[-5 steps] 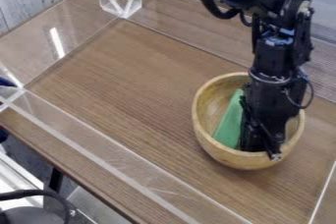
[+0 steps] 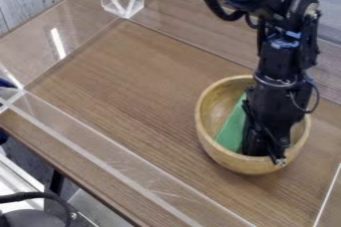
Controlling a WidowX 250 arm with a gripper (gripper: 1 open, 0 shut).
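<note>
My black gripper (image 2: 262, 133) reaches down into a wooden bowl (image 2: 216, 107) on the right side of the table. A green object (image 2: 229, 123) lies in the bowl, mostly hidden behind the gripper. The fingertips are dark and crowded by cables, so what is between them cannot be made out.
The wooden table (image 2: 120, 82) is clear in the middle. A small clear V-shaped piece (image 2: 122, 2) stands at the back left. Clear strips run along the table's front left edge, with a dark cable (image 2: 34, 199) at the bottom left.
The arm and gripper have shifted very slightly within the bowl; little else has visibly changed.
</note>
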